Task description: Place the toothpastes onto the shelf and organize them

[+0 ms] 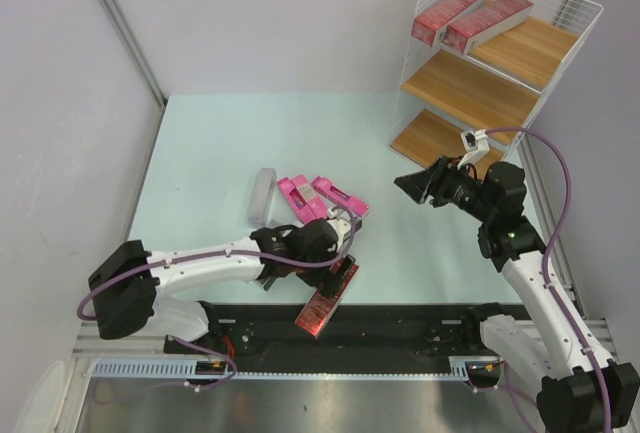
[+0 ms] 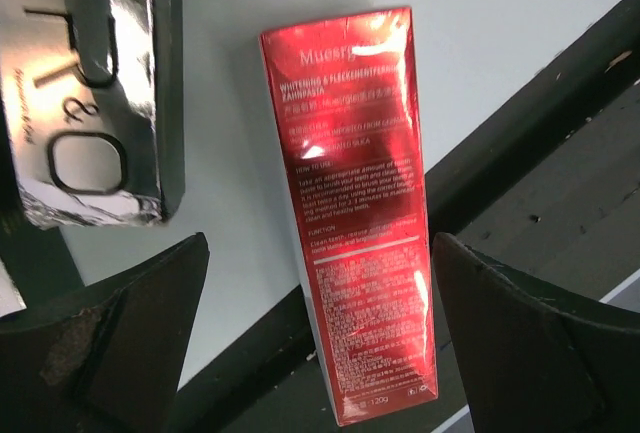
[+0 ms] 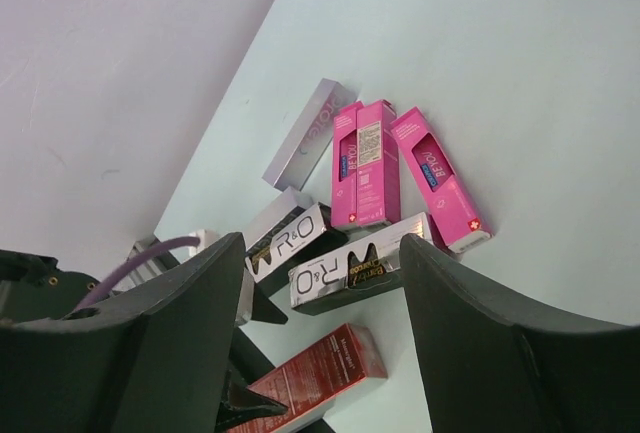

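My left gripper [image 1: 330,268] is open, lowered over a red toothpaste box [image 2: 355,223] on the front table edge; in the left wrist view the box lies between its fingers. My right gripper [image 1: 420,183] hangs open over the table, right of the pink boxes [image 1: 340,193], nothing between its fingers. Silver-black boxes [image 3: 345,268] and a grey box [image 1: 260,195] lie beside the pink ones. Two red boxes [image 1: 448,13] sit on the top tier of the shelf [image 1: 470,91]; its two lower tiers show empty.
The back and right of the white table are clear. Walls stand at the left and right, and a dark rail [image 1: 410,313] runs along the front edge.
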